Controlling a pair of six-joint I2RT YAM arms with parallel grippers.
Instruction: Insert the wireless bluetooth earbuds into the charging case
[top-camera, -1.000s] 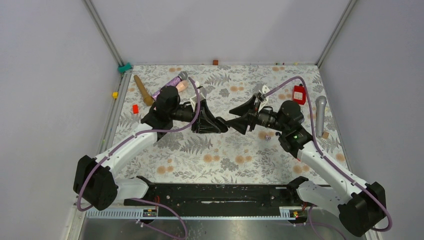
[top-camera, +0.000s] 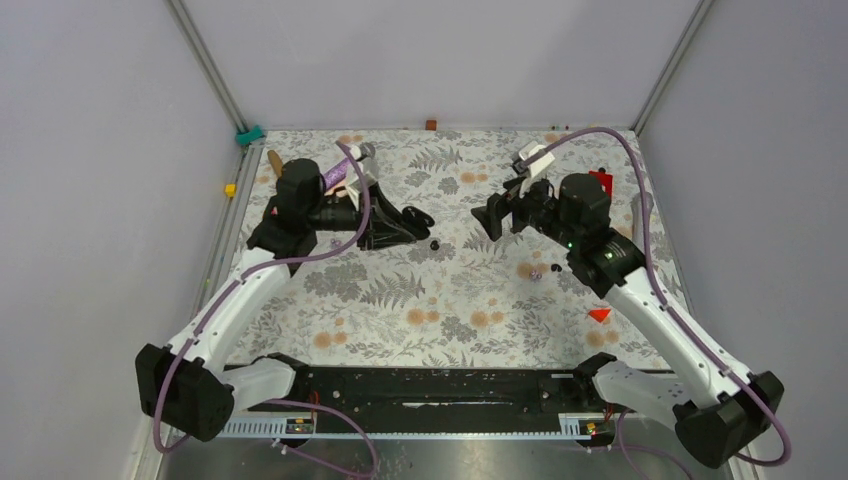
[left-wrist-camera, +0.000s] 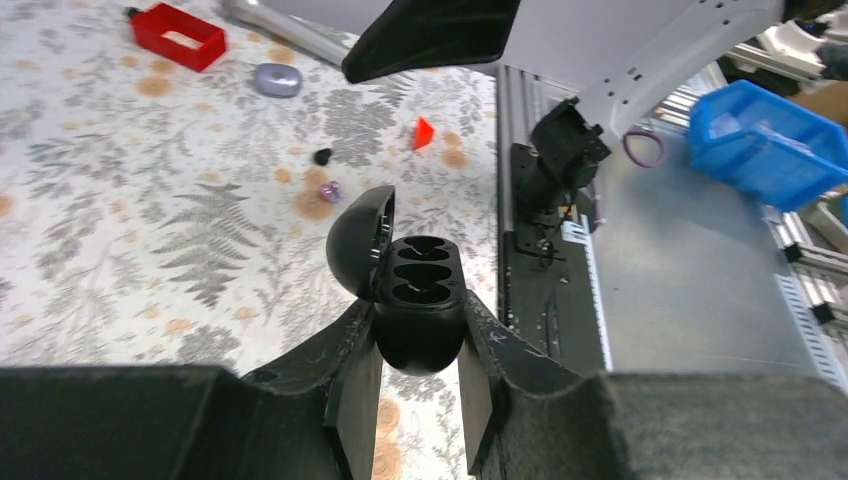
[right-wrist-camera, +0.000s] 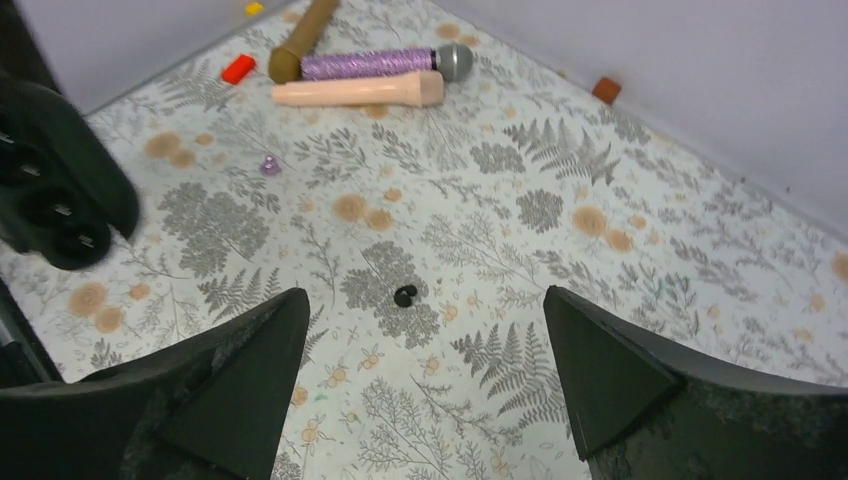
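Note:
My left gripper is shut on the black charging case (left-wrist-camera: 422, 345), held above the table. The case's rounded lid (left-wrist-camera: 357, 245) stands open, and dark, hollow recesses show inside. In the top view the case (top-camera: 418, 221) sits at the end of the left fingers. One small black earbud (right-wrist-camera: 404, 296) lies on the cloth, close to the case in the top view. Another small black piece (left-wrist-camera: 322, 156), likely an earbud, lies farther right on the table. My right gripper is open above the table, with nothing between its widely parted fingers.
A purple microphone (right-wrist-camera: 370, 62), a brown wooden stick (right-wrist-camera: 302, 40) and a pale pink object (right-wrist-camera: 358, 91) lie at the left back. At right are a red frame (left-wrist-camera: 180, 36) and an orange-red triangle (left-wrist-camera: 424, 133). The middle cloth is mostly clear.
The left gripper has moved left and up in the top view with the case. The right gripper has drawn away from the case, and a black earbud now shows on the cloth between them.

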